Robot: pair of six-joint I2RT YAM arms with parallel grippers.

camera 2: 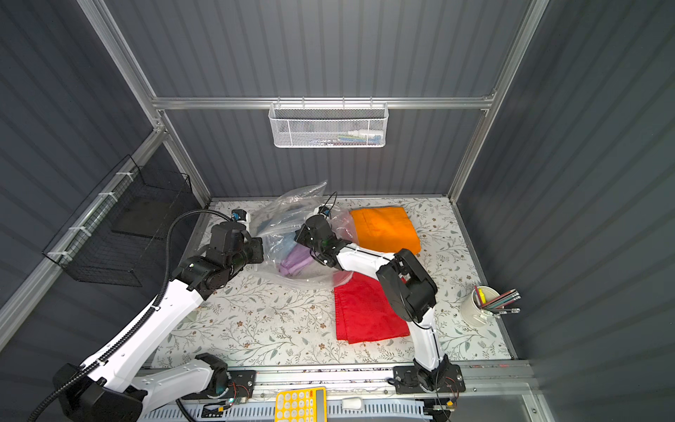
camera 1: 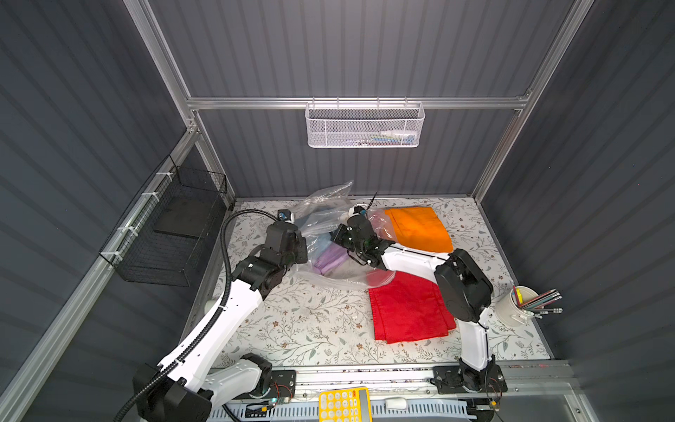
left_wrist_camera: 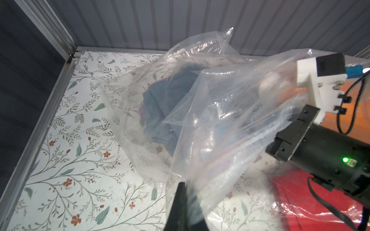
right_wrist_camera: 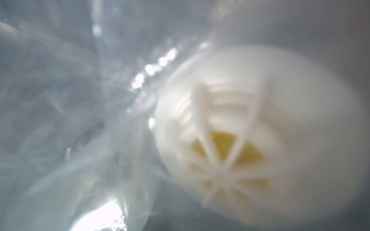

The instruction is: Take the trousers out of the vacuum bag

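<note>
A clear plastic vacuum bag (left_wrist_camera: 231, 100) lies loose across the middle back of the table, with folded blue-grey cloth (left_wrist_camera: 161, 100) inside and purple cloth (camera 1: 329, 259) showing through it. My left gripper is shut at the bag's near left, the film stretching up from its fingers. My right gripper (camera 1: 339, 236) is over the middle of the bag, its fingers hidden by plastic. The right wrist view is filled by blurred film and the bag's white valve (right_wrist_camera: 262, 69).
Folded orange cloth (camera 1: 418, 225) lies back right and red cloth (camera 1: 411, 309) front right. A pen cup (camera 1: 512, 309) stands at the right edge. Wire baskets hang on the back and left walls. The front left of the table is clear.
</note>
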